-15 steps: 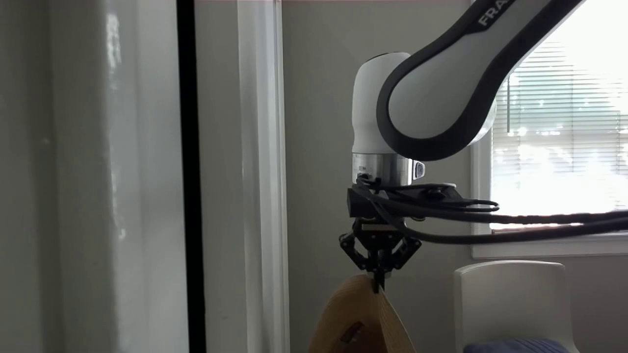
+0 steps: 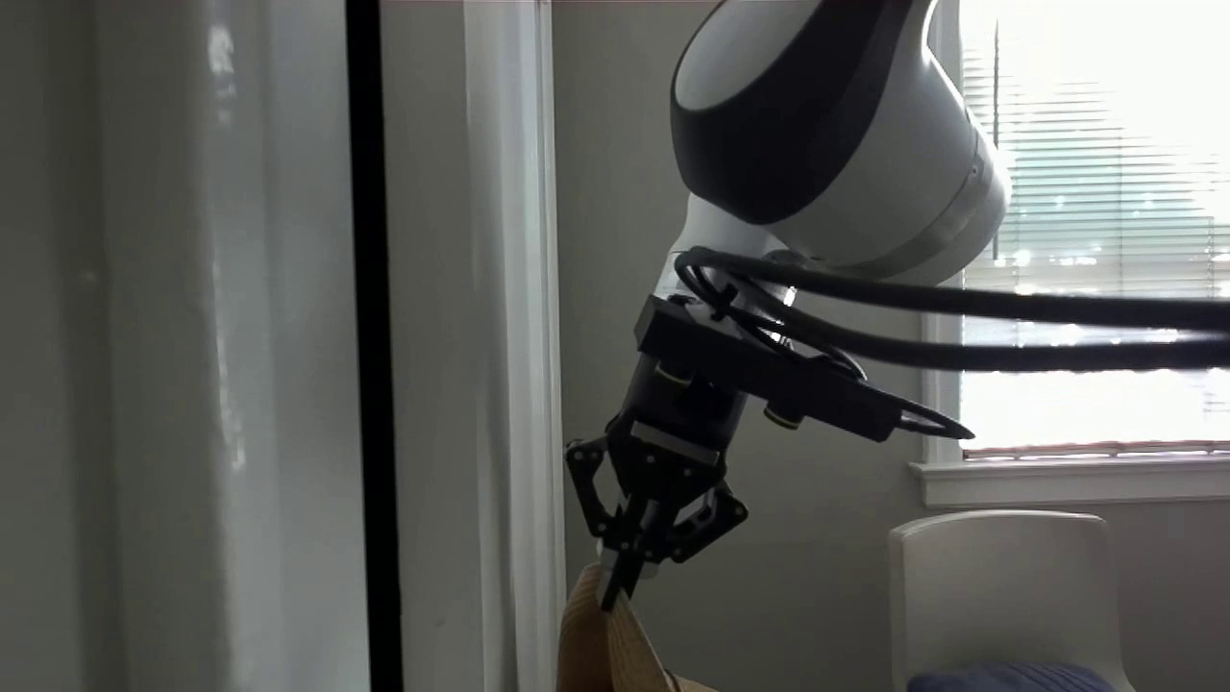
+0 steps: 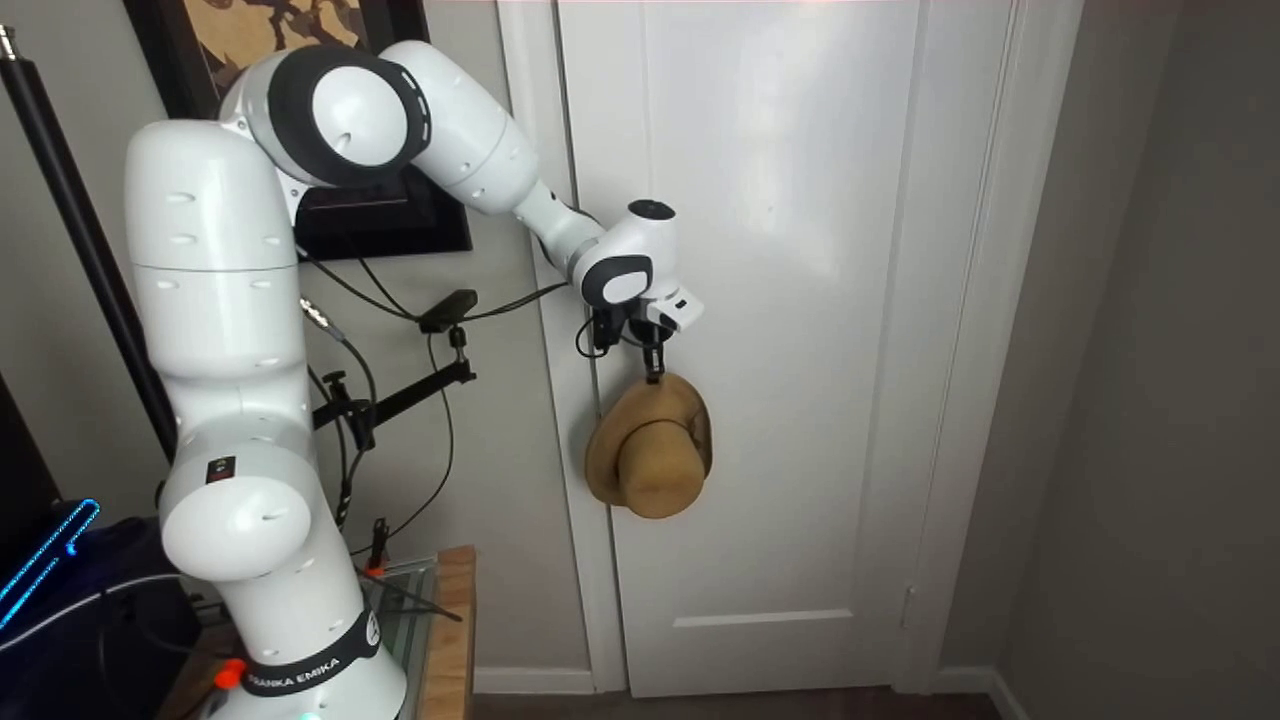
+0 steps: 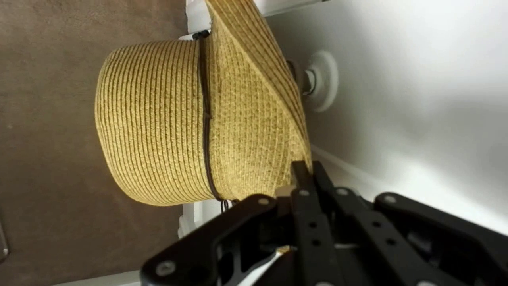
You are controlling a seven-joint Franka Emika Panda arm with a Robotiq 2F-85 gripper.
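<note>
A tan woven hat (image 3: 662,462) with a dark cord round its crown hangs by its brim from my gripper (image 3: 654,374), in front of the white door (image 3: 780,480). In the wrist view the fingertips are shut on the thin brim edge of the hat (image 4: 157,124). Just behind the brim, a round white mount with a knob or hook (image 4: 326,81) stands out from the door, partly covered by the hat. From the side, my gripper (image 2: 617,586) tilts toward the door, and only the top of the brim (image 2: 634,652) shows beneath it.
A white chair (image 2: 1000,588) stands by the window. Left of the door are a framed picture (image 3: 384,216), a black camera arm (image 3: 414,394) and cables. The floor (image 4: 57,143) below the hat looks clear.
My gripper has moved toward the door and slightly down, turning from upright to tilted. The hat has come along with it, its brim still held between the fingers.
</note>
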